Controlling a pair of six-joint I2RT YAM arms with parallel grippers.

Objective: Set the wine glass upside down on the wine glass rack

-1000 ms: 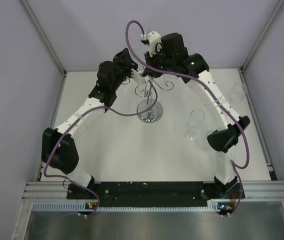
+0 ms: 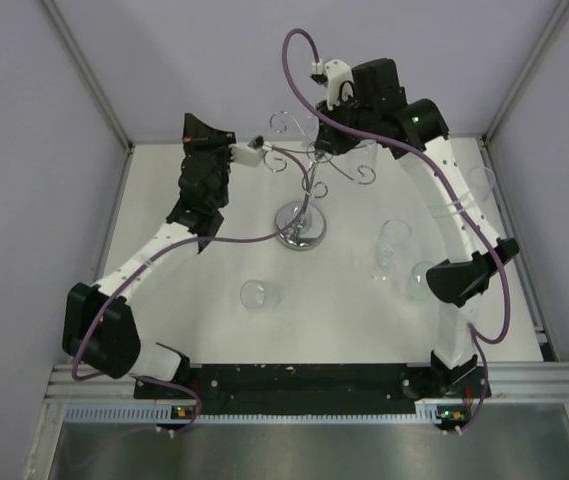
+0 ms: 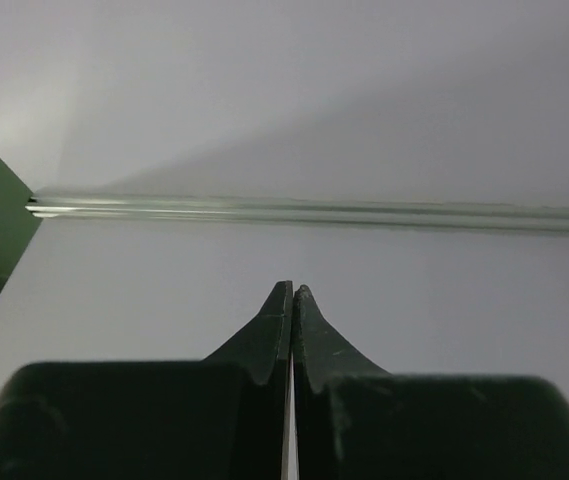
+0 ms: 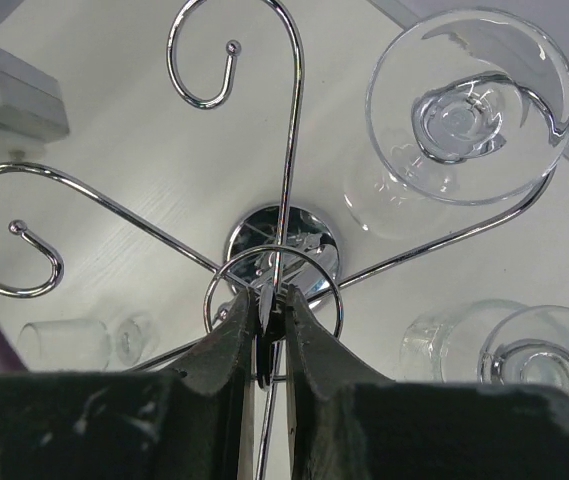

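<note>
A clear wine glass [image 2: 259, 294] lies on its side on the table, in front of the metal rack's round base [image 2: 301, 226]. In the right wrist view this toppled glass [image 4: 64, 345] is at the left, below a curled hook that holds no glass. My right gripper is shut on the rack's top, at the ring handle [image 4: 222, 275]. My left gripper is shut with nothing visible between its fingertips, left of the rack and pointing at the far wall. Two glasses [image 4: 469, 105] hang by the feet from hooks on the rack's right side.
Several clear glasses stand on the right part of the table, among them one [image 2: 394, 235] right of the rack. Purple hoses [image 2: 444, 175] arch along both arms. The front left corner of the table [image 2: 194, 320] is hidden by my left arm.
The glass has come into sight by the rack's base. My left gripper has moved left, away from the rack. The right gripper has shifted slightly right.
</note>
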